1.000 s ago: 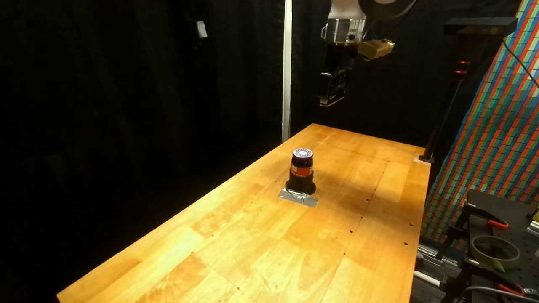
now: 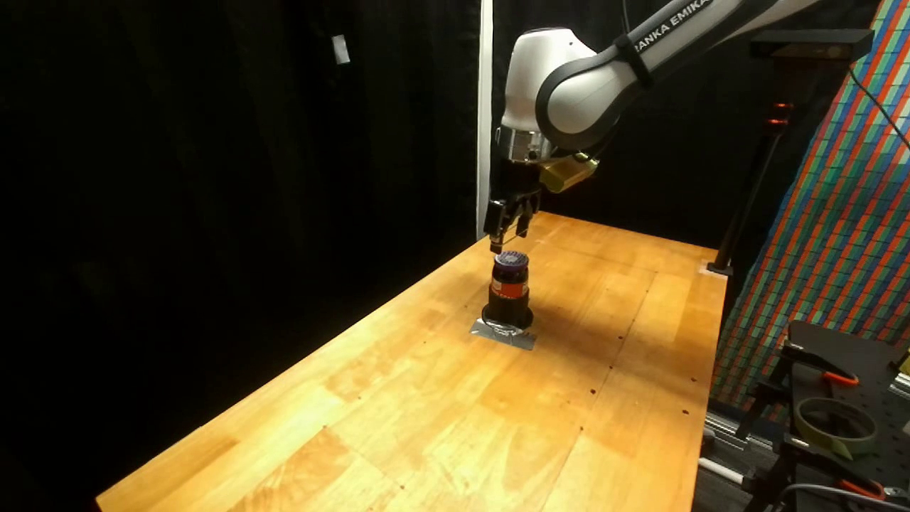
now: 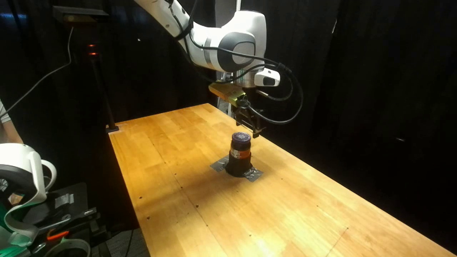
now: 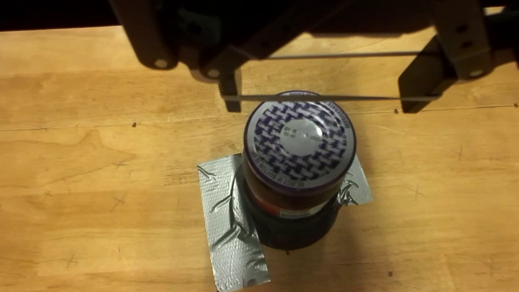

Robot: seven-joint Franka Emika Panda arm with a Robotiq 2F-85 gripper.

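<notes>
A dark jar (image 2: 510, 289) with a red label and a purple patterned lid (image 4: 299, 138) stands upright in a black holder (image 3: 238, 166). Strips of silver tape (image 4: 231, 228) fix that holder to the table. Over and slightly behind the lid hangs my gripper, open, its fingers (image 4: 417, 85) wide apart with a thin band stretched across between them. Nothing is held. From the second exterior view the gripper (image 3: 248, 130) looks a little above the jar and off toward the far table edge, apart from the lid.
The wooden table (image 2: 443, 409) is otherwise clear around the jar. A thin black post (image 2: 751, 196) rises from its far corner. Alongside stands a black cart (image 2: 853, 375) with clamps and a roll of tape (image 2: 834, 424). Dark curtains hang behind.
The arm has come down and toward the jar, from high above the far end of the table to just over the lid. The jar and holder have not moved.
</notes>
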